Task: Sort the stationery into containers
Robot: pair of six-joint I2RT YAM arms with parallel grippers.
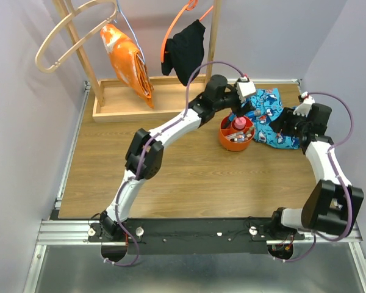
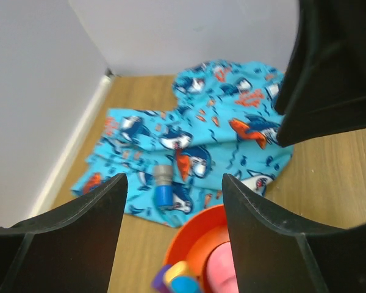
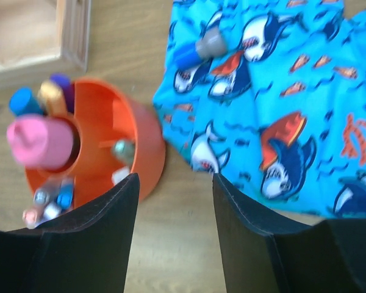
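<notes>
An orange round organizer (image 1: 236, 145) holds a pink cylinder (image 3: 39, 143), blue, yellow and purple items and small pieces at its front. My left gripper hangs above it, open with nothing between its fingers. A small blue and grey cylinder (image 3: 195, 52) lies on the blue shark-print cloth (image 3: 311, 146), just behind the organizer. My right gripper stands open over the cloth and the gap beside the organizer, right of it in the top view, holding nothing.
A wooden rack (image 1: 128, 113) with an orange garment and a black cloth hanging stands at the back. The left and front of the wooden table (image 1: 189, 189) are clear. Walls close in on both sides.
</notes>
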